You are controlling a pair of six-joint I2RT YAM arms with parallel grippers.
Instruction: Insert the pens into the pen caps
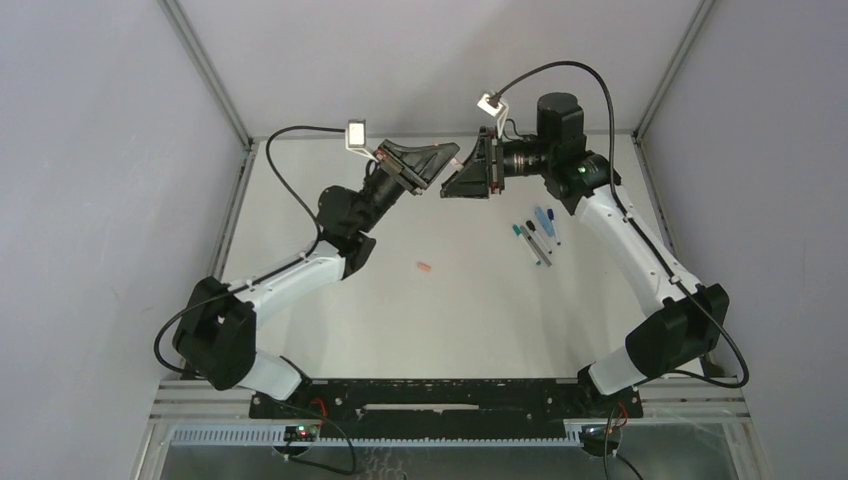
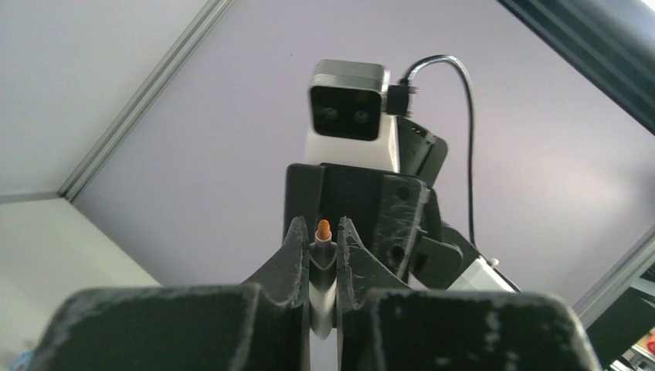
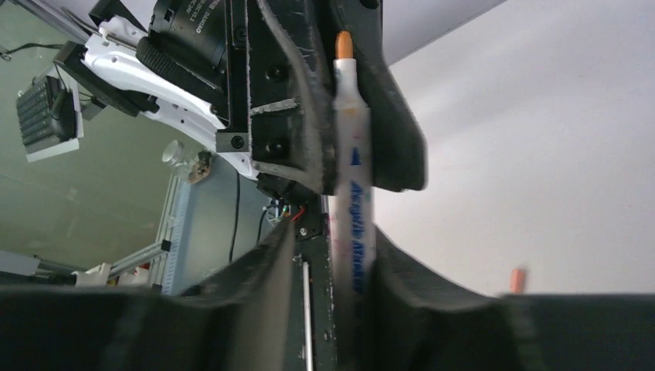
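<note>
A white marker with blue lettering [image 3: 358, 209] and an orange tip [image 3: 344, 45] is clamped in my left gripper, which is shut on it. In the right wrist view the marker's lower body runs between the blurred fingers of my right gripper. That gripper is part open, with a gap on the marker's left side. From above, my left gripper [image 1: 450, 158] and right gripper [image 1: 462, 178] almost meet, a bit of the marker [image 1: 456, 164] showing between them. An orange cap [image 1: 424, 267] lies alone on the table.
Several pens with teal, black and blue ends [image 1: 540, 242] lie at the right of the white table [image 1: 420, 330], beneath the right arm. The table's front and left areas are bare. Grey walls [image 1: 100, 200] stand at the sides.
</note>
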